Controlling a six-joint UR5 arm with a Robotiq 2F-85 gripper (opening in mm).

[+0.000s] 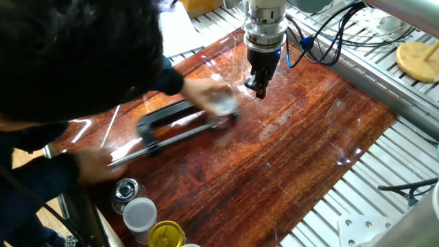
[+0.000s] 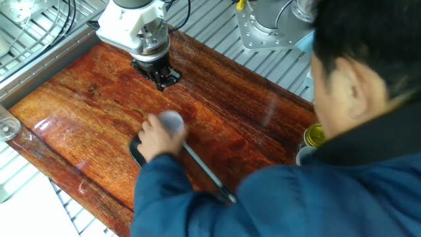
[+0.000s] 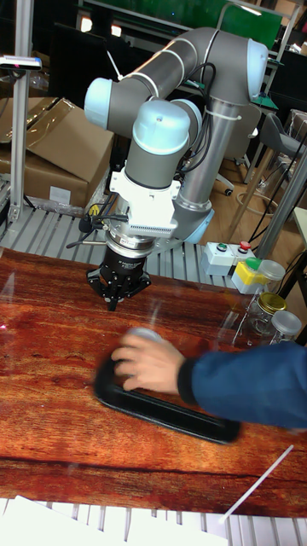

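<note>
My gripper hangs, pointing down, over the far part of the wooden table. Nothing shows held beneath it, but whether its dark fingers are open or shut is not clear. A person's hand grips a clear jar with a whitish lid, together with one end of a black clamp that has a long metal bar. Both are blurred. In exterior view 2 the jar's lid is in front of my gripper, apart from it. The black clamp lies under the hand in exterior view 3.
Several jars stand at the table's edge, among them a white-lidded one and a gold-lidded one. The person leans over one side with both arms across the table. In exterior view 1 the table's right half is clear.
</note>
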